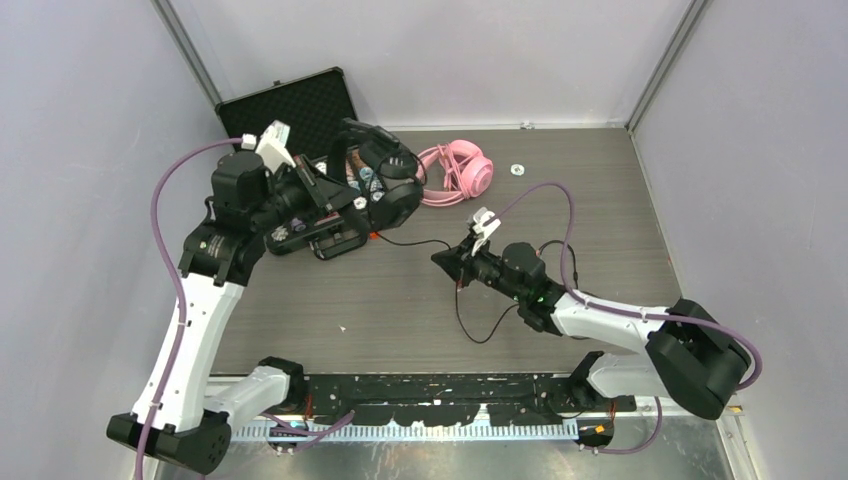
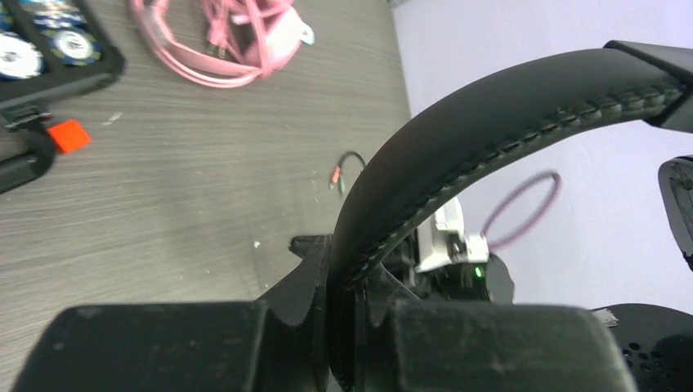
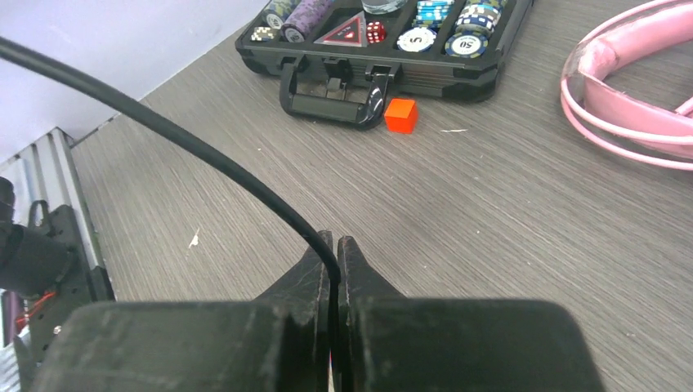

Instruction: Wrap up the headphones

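Note:
Black headphones [image 1: 400, 205] are held up over the chip case in the top view. My left gripper is shut on their padded headband [image 2: 466, 135], which arches up to the right in the left wrist view. The black cable [image 3: 208, 151] runs from the headphones to my right gripper, which is shut on it above the bare table. Past the right gripper, the cable [image 1: 482, 341] droops in a loop below the forearm. Its plugs [image 2: 335, 175] lie on the table, partly hidden behind the right arm in the top view.
Pink headphones [image 1: 470, 172] with a bundled cord lie at the back middle. The open chip case [image 1: 290, 105] stands at the back left, an orange cube [image 3: 401, 116] by its handle. A small white disc [image 1: 517, 169] lies further right. The table's front middle is clear.

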